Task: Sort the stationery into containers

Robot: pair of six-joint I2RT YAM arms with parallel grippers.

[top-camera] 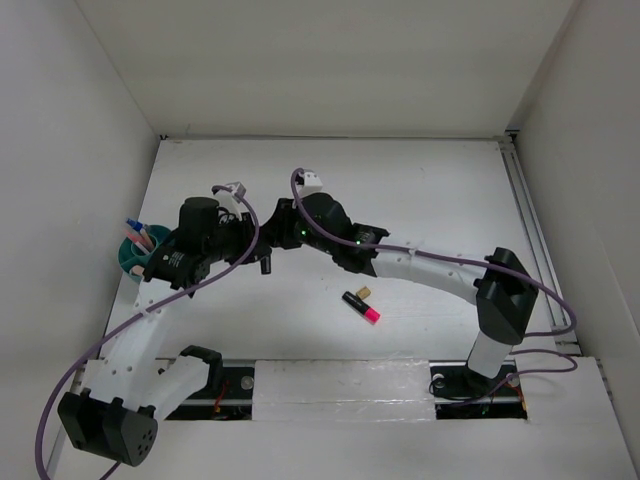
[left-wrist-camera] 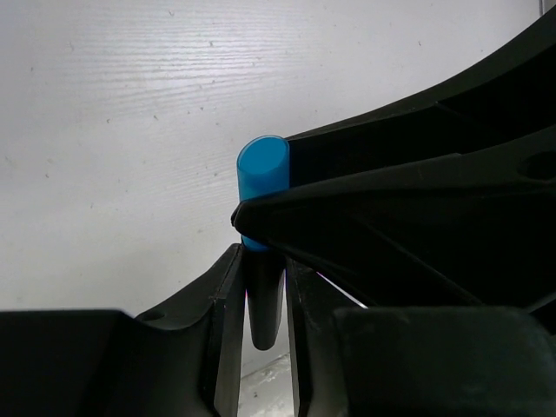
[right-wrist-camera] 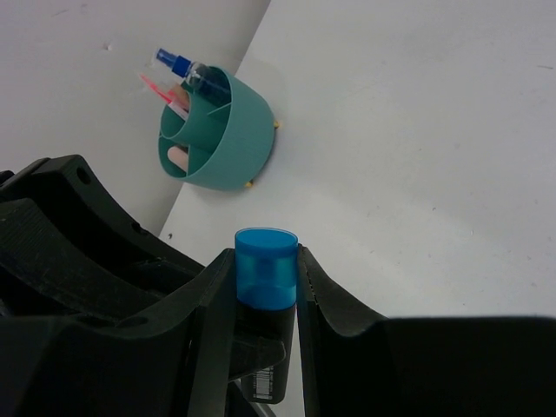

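Observation:
A blue-topped black marker (left-wrist-camera: 263, 165) stands upright between my two grippers, which meet near the centre-left in the top view. My left gripper is shut on its dark lower part; the fingers of my right gripper close round its blue top in the left wrist view. In the right wrist view my right gripper holds it by that end. A teal multi-compartment holder (right-wrist-camera: 234, 139) with pens and a blue-capped bottle stands at the left edge. A black-and-pink marker (top-camera: 360, 306) and a small tan block (top-camera: 362, 292) lie on the table.
The white table (top-camera: 420, 180) is clear at the back and right. Walls enclose it on the left, back and right. The left arm partly covers the teal holder in the top view.

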